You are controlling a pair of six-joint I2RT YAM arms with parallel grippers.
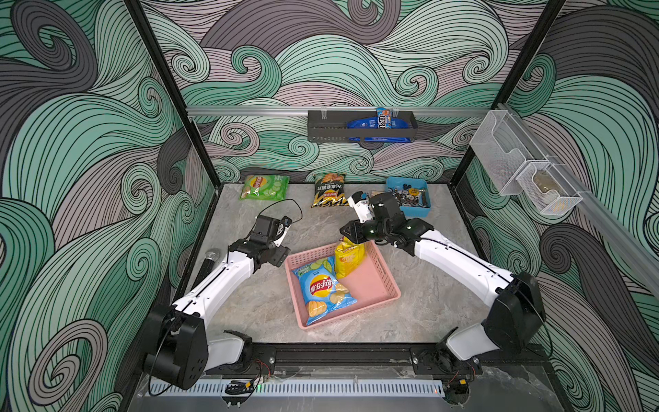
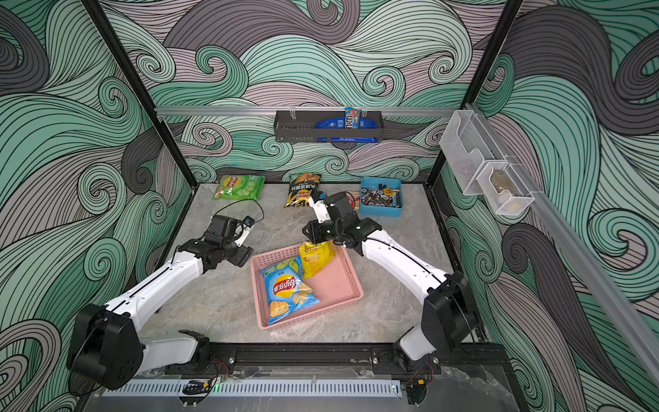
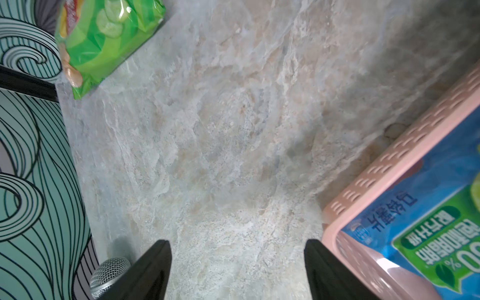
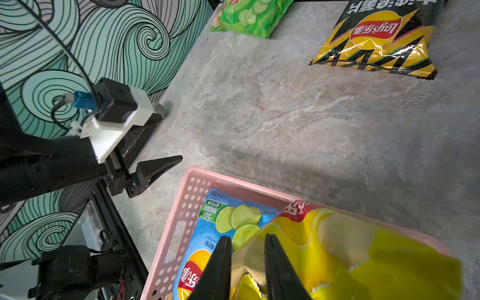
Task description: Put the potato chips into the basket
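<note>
The pink basket (image 1: 384, 292) stands at the table's front middle. In it lies a blue Lay's chip bag (image 1: 322, 285) on the left, with a yellow chip bag (image 1: 350, 259) standing tilted against the back wall. Over the yellow bag's top is my right gripper, its fingers partly open, narrower than before; whether the fingers touch the bag (image 4: 320, 235) is unclear. My left gripper is open and empty, left of the basket. At the back of the table lie a green chip bag (image 1: 265, 186) and a black-and-yellow chip bag (image 1: 330, 190).
A blue bin (image 1: 427, 199) of small items stands at the back right. The microphone (image 3: 107, 272) lies at the left edge. Above the back edge hangs a dark shelf (image 1: 326, 130); wire baskets (image 1: 497, 147) hang at right. Table room is free between the basket and back bags.
</note>
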